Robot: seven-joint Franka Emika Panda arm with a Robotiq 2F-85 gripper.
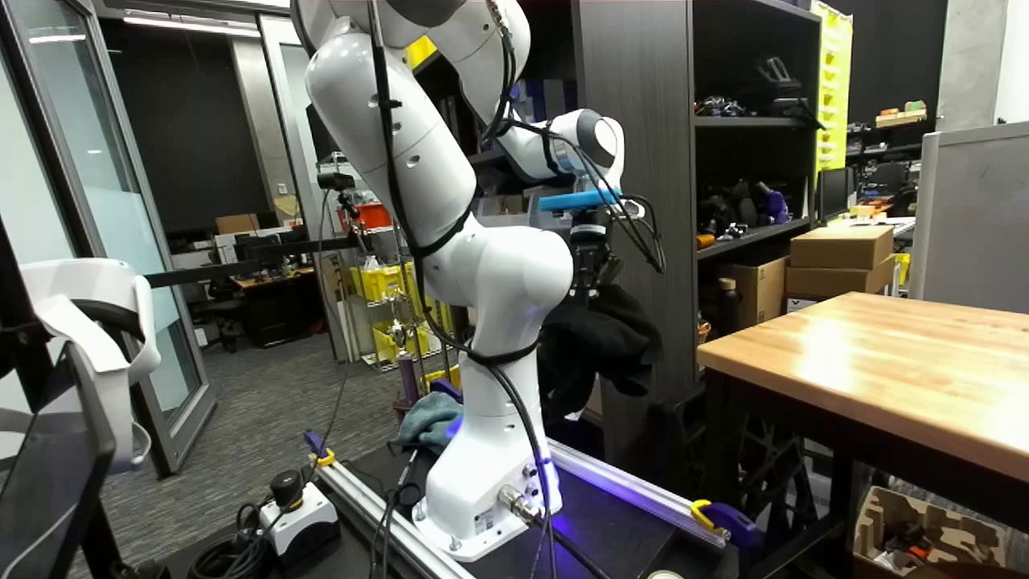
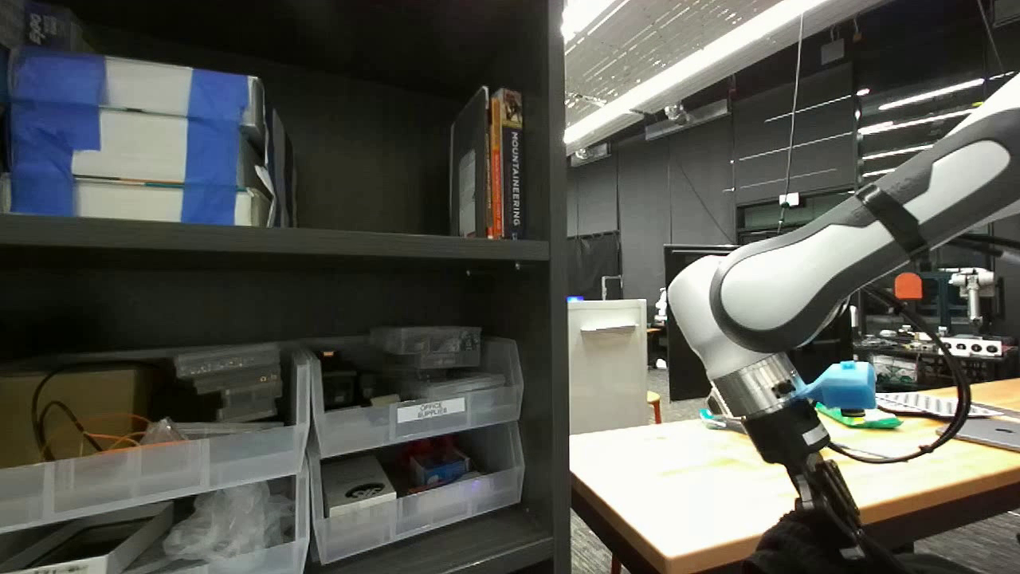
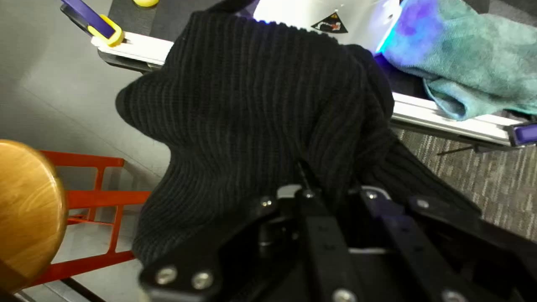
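A black ribbed knit cloth (image 3: pixel 261 100) hangs from my gripper, which is shut on a bunched part of it. In the wrist view the fabric spreads wide beneath the fingers and covers much of the scene. Exterior view 1 has the cloth (image 1: pixel 603 347) dangling in the air behind the arm's base, with the gripper (image 1: pixel 586 289) pointing down above it. At the lower right of exterior view 2, the gripper (image 2: pixel 832 497) has only the top of the cloth (image 2: pixel 803 545) showing below it. The cloth's lower part is cut off there.
A dark shelf unit (image 1: pixel 632 193) stands close behind the gripper. The wooden table (image 1: pixel 897 357) lies to the right, its near part clear. A teal towel (image 3: pixel 483 60) rests by the arm's base. A wooden stool (image 3: pixel 30 211) with red legs stands below.
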